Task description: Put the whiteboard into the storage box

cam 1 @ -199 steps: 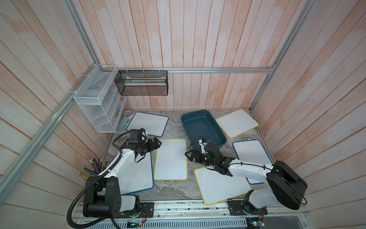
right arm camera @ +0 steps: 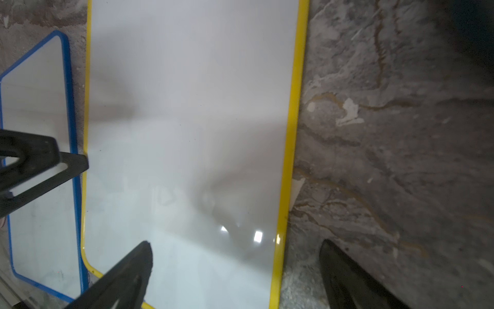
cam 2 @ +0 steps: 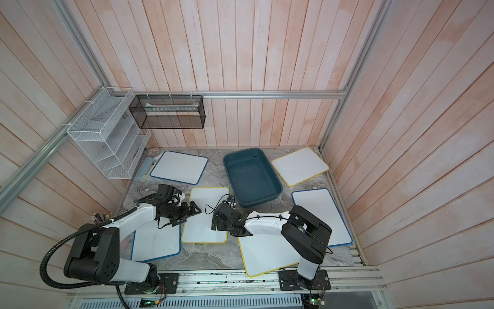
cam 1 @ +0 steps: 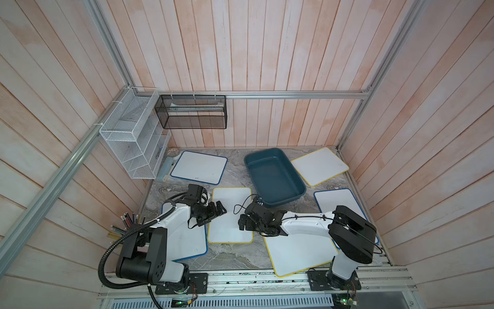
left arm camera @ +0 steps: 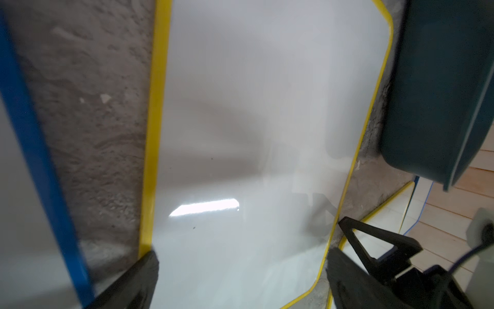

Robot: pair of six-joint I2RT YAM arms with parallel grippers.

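Note:
A white whiteboard with a yellow rim (cam 1: 230,226) lies flat on the table between my two arms. The dark teal storage box (cam 1: 275,177), empty inside, stands behind it to the right. Over the board's left side hovers my left gripper (cam 1: 217,209), open; the left wrist view has its dark fingers (left arm camera: 134,283) wide apart with the white surface between. From the right, my open right gripper (cam 1: 241,222) reaches over the board's right side. The board's right yellow edge (right arm camera: 288,170) runs between its fingers in the right wrist view. Contact with the board cannot be made out.
Other whiteboards lie around: blue-rimmed at back left (cam 1: 199,167), front left (cam 1: 185,239) and right (cam 1: 339,202), yellow-rimmed at back right (cam 1: 320,166) and front right (cam 1: 298,255). A white wire rack (cam 1: 133,139) stands left; a black mesh basket (cam 1: 191,123) hangs behind.
My right gripper has moved left and toward the front, from the board's edge to over it. My left gripper has moved right and slightly forward over the board. The boards and box have stayed still.

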